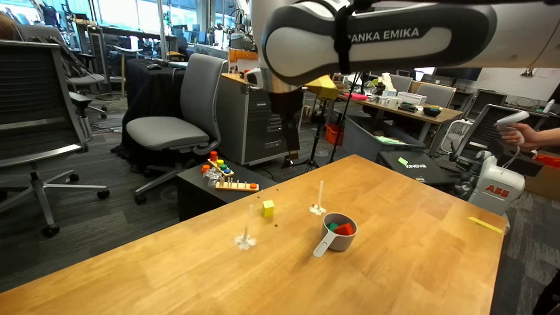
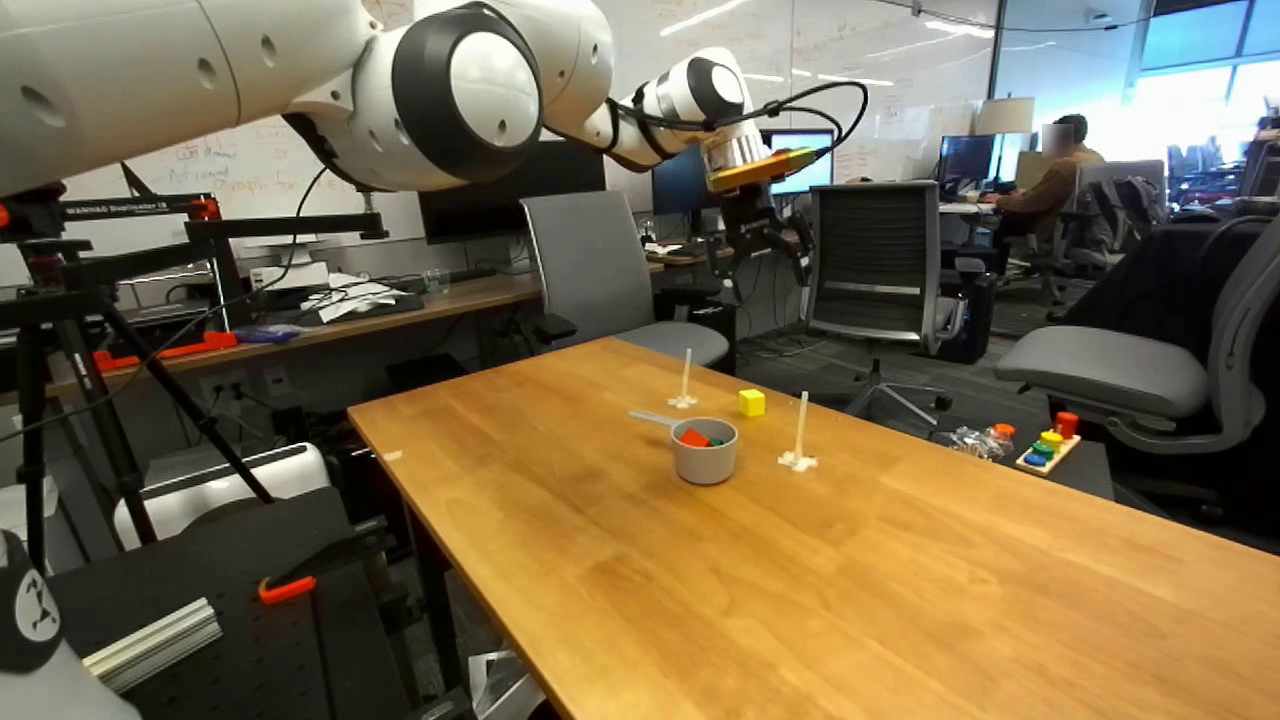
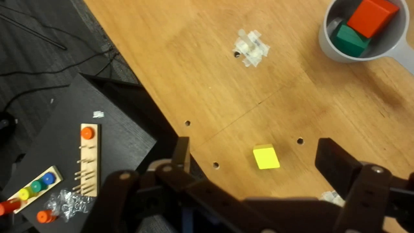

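Observation:
A yellow cube [image 3: 266,157] rests by itself on the wooden table, near the edge that faces the black side stand. My gripper [image 2: 765,283] hangs well above the tabletop, open and empty. In the wrist view its dark fingers [image 3: 336,167] stand wide apart, with the cube far below and between them in the picture. A grey handled cup [image 1: 339,241] stands upright on the table, apart from the cube. Inside the cup lie a red block [image 3: 372,17] and a green block [image 3: 350,40]; something pale beside them is too hidden to name.
Two thin upright pegs, one peg [image 1: 320,195] near the cup and another peg [image 1: 247,225] across from it, are taped to the table. The side stand [image 3: 116,128] holds peg-board toys beyond the edge. Much of the tabletop [image 2: 912,576] is bare.

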